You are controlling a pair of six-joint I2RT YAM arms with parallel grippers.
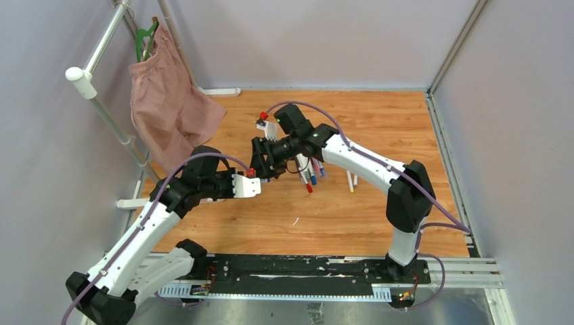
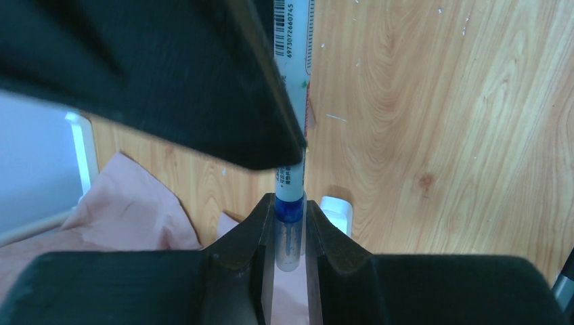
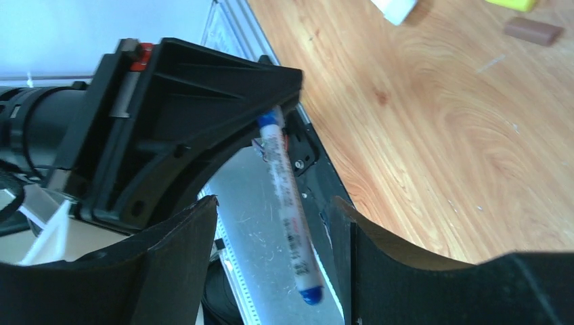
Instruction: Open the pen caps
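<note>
A white marker (image 2: 292,115) with a barcode and a blue band is gripped near its clear end by my left gripper. In the right wrist view, the left fingers (image 3: 271,78) are shut at the marker's upper blue part, and its body slants down to a blue end (image 3: 311,295). My right gripper stands open, its two fingers on either side of the marker in that view. Whether they touch it cannot be told. A dark right finger (image 2: 169,74) looms close in the left wrist view. From above, the arms mostly hide the marker.
Several markers (image 1: 311,177) lie mid-table, partly under the right arm, with two pale pens (image 1: 350,180) to their right. Pink trousers (image 1: 169,98) hang from a white rack (image 1: 101,108) at the left. The front of the table is clear.
</note>
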